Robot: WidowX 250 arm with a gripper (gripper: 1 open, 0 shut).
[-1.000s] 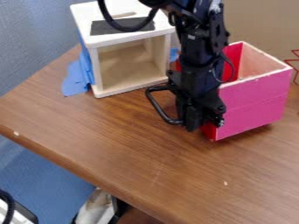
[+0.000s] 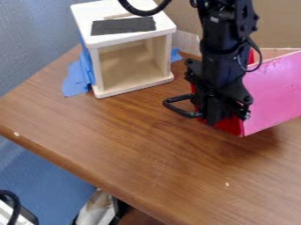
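The black arm with its gripper (image 2: 194,105) is low at the right side of the wooden table, against a pink box (image 2: 277,88) with red inside. The black fingers lie at the box's near left part; whether they hold it is unclear, as the arm hides much of that area.
A white open-fronted box (image 2: 127,66) with a dark patch on top stands at the back left, on a blue cloth (image 2: 76,77). The front and left of the table are clear. The table edge drops to a blue floor at left.
The arm has moved right, and the pink box has shifted right and appears turned or tipped, with less of its inside showing.
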